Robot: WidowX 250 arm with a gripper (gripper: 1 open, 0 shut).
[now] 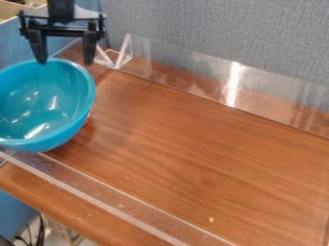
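My gripper (64, 50) hangs at the top left, open, its two dark fingers apart above the back rim of a large turquoise bowl (37, 110). Nothing shows between the fingers. The bowl sits at the left end of the wooden surface, near the front edge, and looks empty inside.
The wooden surface (213, 159) is bare across the middle and right. A clear low panel with white triangular brackets (115, 55) runs along the back, before a grey fabric wall. Cables show below the front edge at bottom left.
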